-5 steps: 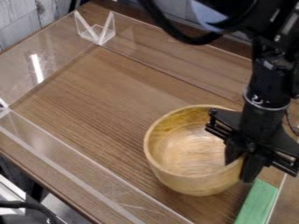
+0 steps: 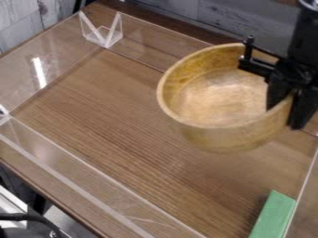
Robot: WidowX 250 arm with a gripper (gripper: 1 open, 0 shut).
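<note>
My black gripper is at the upper right, shut on the rim of a round wooden bowl. The bowl is held raised and tilted, its inside facing the camera, over the right part of the wooden surface. The fingertips are partly hidden at the bowl's edge.
A green block lies at the lower right. A clear wire-like holder stands at the top left. The middle and left of the wooden floor are clear, bounded by transparent edges.
The gripper and bowl have risen from the lower right toward the top of the view, away from the green block.
</note>
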